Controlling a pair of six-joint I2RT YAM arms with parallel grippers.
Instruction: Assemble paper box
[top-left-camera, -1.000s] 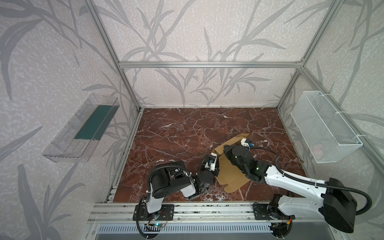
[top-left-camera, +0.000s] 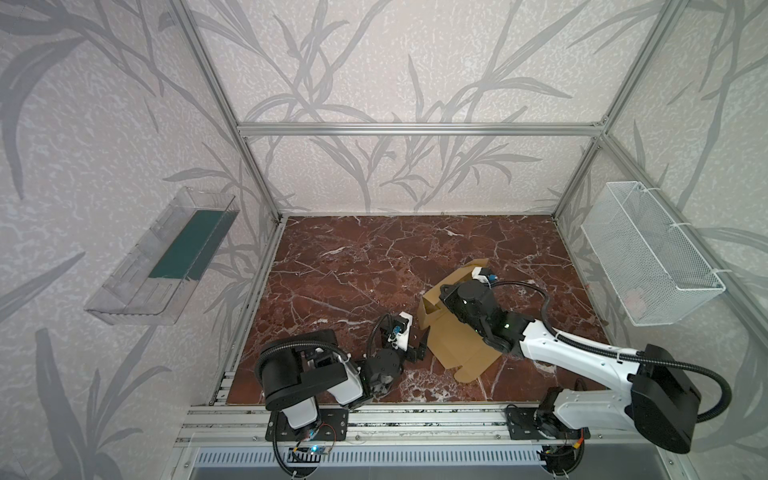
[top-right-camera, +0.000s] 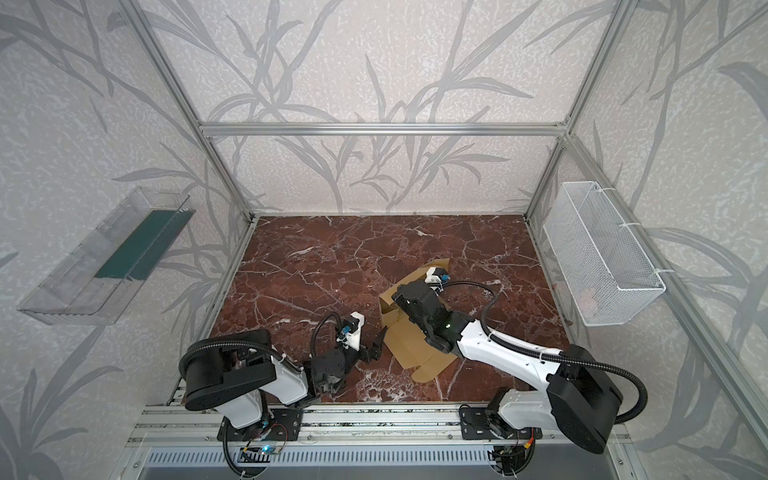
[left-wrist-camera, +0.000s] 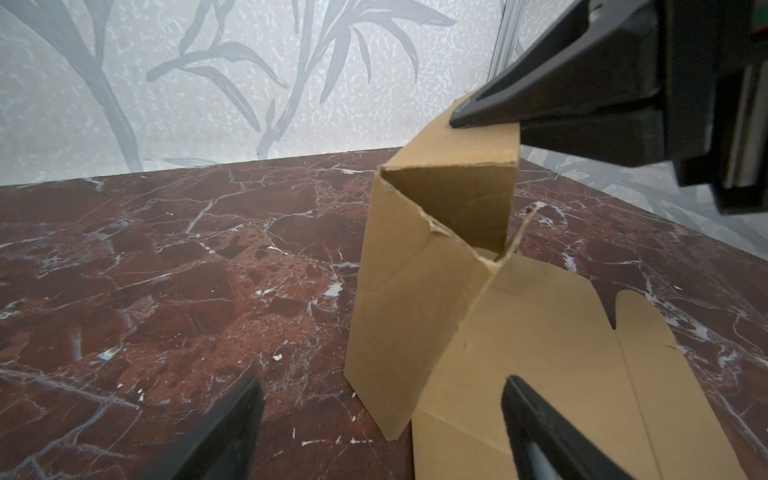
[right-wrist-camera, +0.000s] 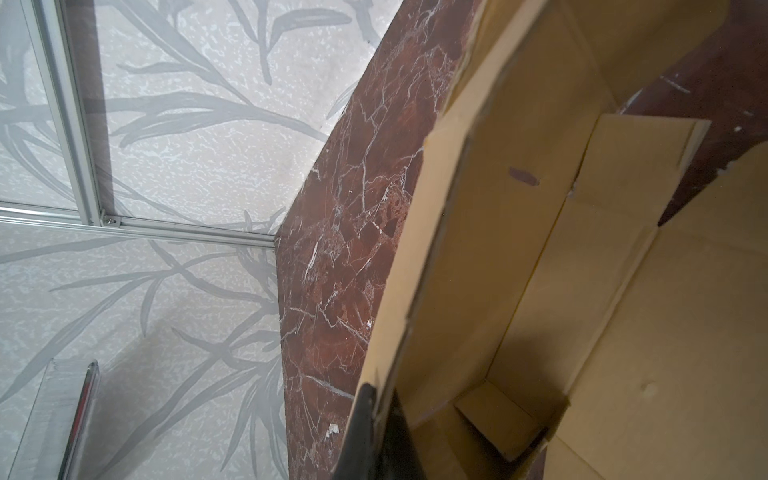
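A partly folded brown paper box (top-left-camera: 460, 340) lies on the table, its back wall raised and its front panel flat. In the left wrist view, the box's side flap (left-wrist-camera: 416, 304) stands upright and folded, under a narrow top strip. My left gripper is open beside that flap, apart from it, with nothing held. My right gripper (top-left-camera: 449, 297) is at the raised wall, shut with thin cardboard between its fingers. Inside the box, a small tab (right-wrist-camera: 500, 420) is bent inward at the corner.
A clear tray (top-left-camera: 132, 296) with a green base hangs on the left wall. On the right wall is a white mesh basket (top-left-camera: 652, 256). Bare marble table (top-left-camera: 344, 256) spans the left and back.
My left gripper has drawn back to the left, away from the box's side. The right gripper and the raised wall have shifted slightly left.
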